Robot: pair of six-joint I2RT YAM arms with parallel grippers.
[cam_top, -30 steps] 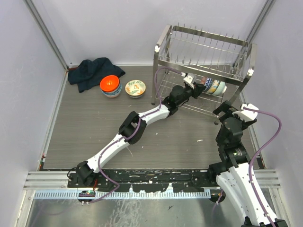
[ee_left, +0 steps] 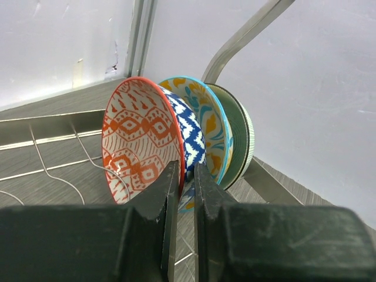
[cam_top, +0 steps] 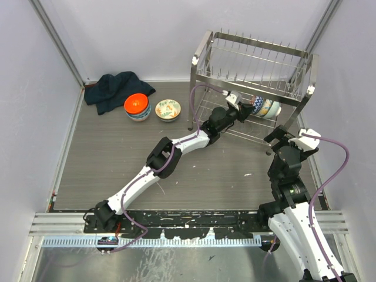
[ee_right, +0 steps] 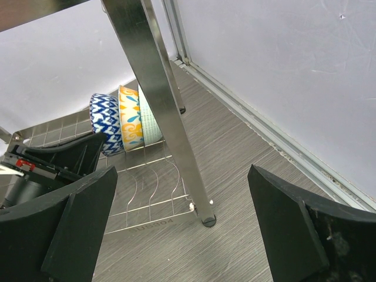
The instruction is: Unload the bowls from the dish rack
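In the lower tier of the dish rack [cam_top: 252,43] three bowls stand on edge, side by side. The leftmost is a blue-and-white bowl [ee_left: 141,138] with a red rim and red pattern inside. Touching it is a yellow-and-blue floral bowl [ee_left: 214,126], then a green ribbed bowl [ee_left: 241,132]. My left gripper is shut on the near rim of the blue-and-white bowl, which still leans among the rack wires. My right gripper stands open and empty, in front of the rack's right leg.
On the table's left are an orange bowl [cam_top: 136,103] stacked on others and a floral bowl [cam_top: 168,109] atop another. A dark cloth [cam_top: 114,90] lies behind them. Bare table [cam_top: 111,158] fills the middle. The rack's upper tier is empty.
Over the last second my left gripper has shifted very slightly at the blue-and-white bowl. The right arm and the bowls on the table look unmoved.
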